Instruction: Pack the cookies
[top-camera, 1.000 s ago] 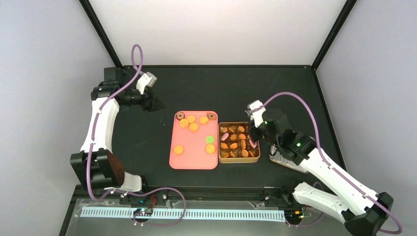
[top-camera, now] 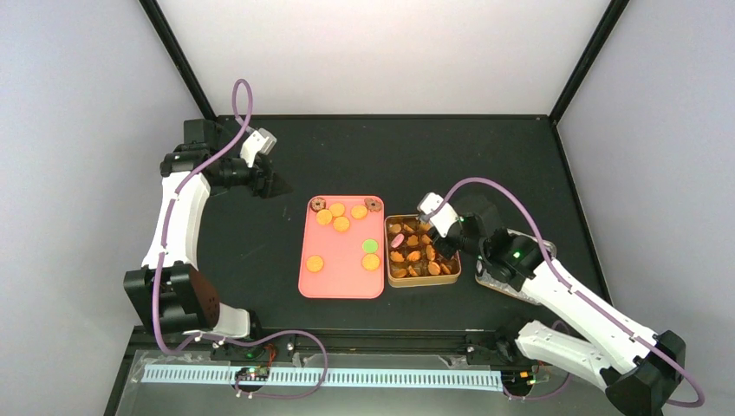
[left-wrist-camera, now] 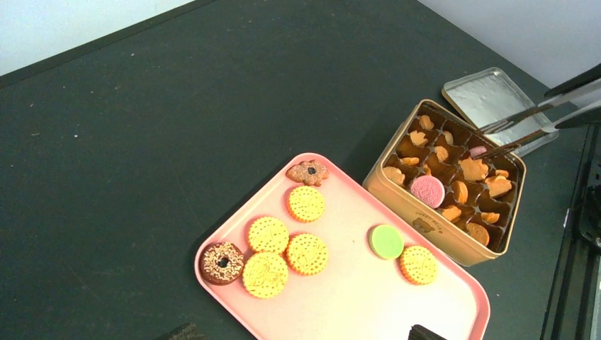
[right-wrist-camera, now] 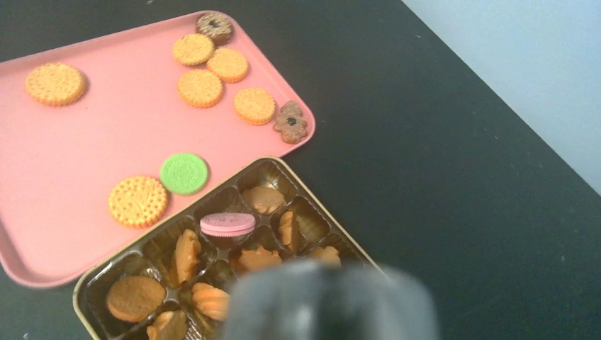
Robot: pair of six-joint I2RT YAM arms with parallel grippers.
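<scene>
In the top view, a gold tin (top-camera: 422, 281) with brown compartments holds several cookies. A pink cookie (left-wrist-camera: 427, 191) stands tilted in one compartment on the tray side. My right gripper (top-camera: 442, 248) holds a pair of tongs that reaches into the tin's right part; its arms (left-wrist-camera: 512, 145) are apart, with another pink cookie (left-wrist-camera: 478, 151) between or just below their tips. Whether they touch it is unclear. On the pink tray (top-camera: 338, 282) lie several yellow round cookies (left-wrist-camera: 307, 253), a green cookie (left-wrist-camera: 386, 241), a brown ring cookie (left-wrist-camera: 221, 263) and a brown shaped cookie (left-wrist-camera: 307, 172). My left gripper hangs open and empty, left of the tray.
The tin's metal lid (left-wrist-camera: 496, 99) lies on the black table beyond the tin, partly under the right arm. Tray and tin stand almost edge to edge. Bare table (top-camera: 390, 156) stretches out behind them.
My right gripper has moved left and slightly down in the top view, now covering the tin's right part, where a pink cookie showed before. The left arm and the tray's cookies are unmoved.
</scene>
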